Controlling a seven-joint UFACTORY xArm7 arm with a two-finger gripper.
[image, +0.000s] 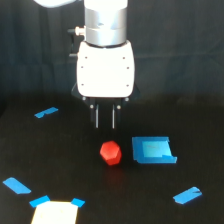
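A red, roundish object (110, 152) lies on the black table near the middle of the camera view. Above and behind it in the image hangs my gripper (105, 122), its two thin fingers pointing down and spread apart. Nothing shows between them, and a gap separates the fingertips from the red object. To the right of the red object is a light-blue square (156, 149) edged with blue tape; the two do not touch.
Strips of blue tape mark the table at the left (16, 186), far left (46, 112) and right (187, 195). A bright white-yellow patch (54, 212) sits at the lower left. Much of the black surface is bare.
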